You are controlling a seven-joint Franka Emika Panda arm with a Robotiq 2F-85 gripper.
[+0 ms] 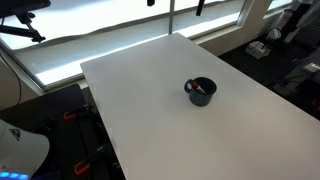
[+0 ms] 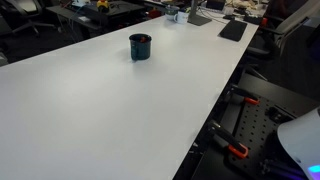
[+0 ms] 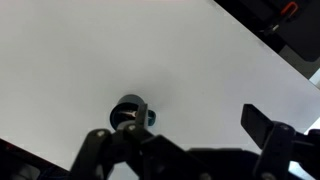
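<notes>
A dark teal mug (image 1: pixel 201 93) stands upright on the white table, its handle toward the left in exterior view 1. Inside it is a small reddish-brown and pale item (image 1: pixel 197 87), too small to name surely. The same mug (image 2: pixel 140 48) is near the table's far side in exterior view 2. Looking down in the wrist view, the mug (image 3: pixel 126 106) appears partly behind the left finger. My gripper is open above the table, its fingers wide apart with nothing seen between them. Only the fingertips (image 1: pixel 198 9) reach into the top of exterior view 1.
The white table (image 1: pixel 165 125) is bare around the mug. A dark base with red-tipped clamps (image 2: pixel 237 150) adjoins its edge. Beyond the far end in exterior view 2 are small cups (image 2: pixel 181 16) and a black flat object (image 2: pixel 233 30).
</notes>
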